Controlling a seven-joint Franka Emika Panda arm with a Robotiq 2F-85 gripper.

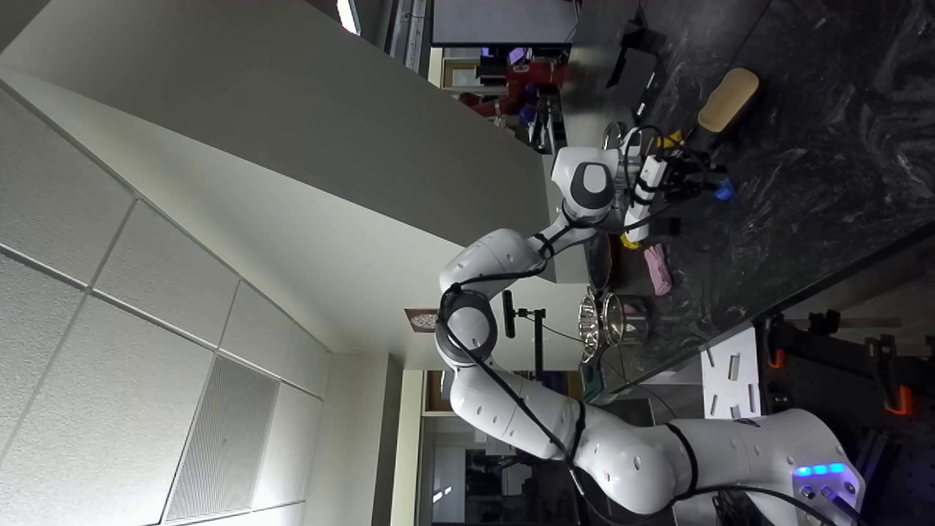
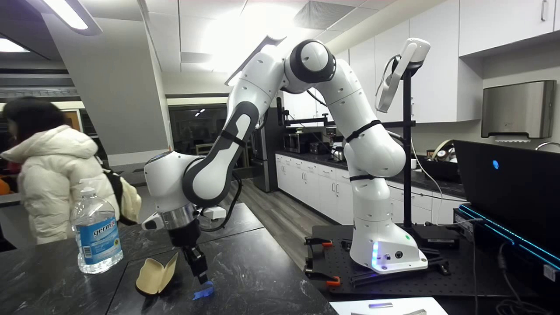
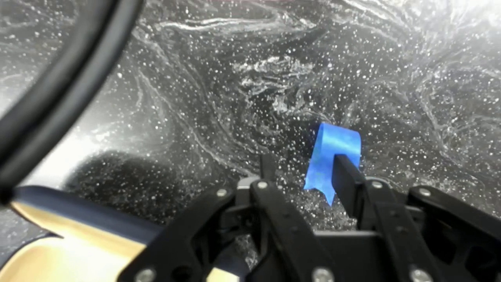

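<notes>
A folded strip of blue tape (image 3: 336, 141) lies on the dark marbled counter in the wrist view, its cut end notched. My gripper is part open above the counter, with a gap between its fingers. The right finger (image 3: 347, 181) overlaps the tape's lower right part in this view, and most of the strip shows within the gap. In exterior view 2 the gripper (image 2: 201, 277) points down just above the blue tape (image 2: 204, 291). Exterior view 1 shows the blue tape (image 1: 724, 189) beside the dark fingertips. Whether a finger touches it, I cannot tell.
An open case with tan lining (image 2: 157, 275) sits close to the gripper, at the wrist view's lower left. A bottle of hand sanitizer stands farther off. A pink cloth (image 1: 657, 269) and metal pots (image 1: 613, 320) are also on the counter. Bare counter surrounds the tape.
</notes>
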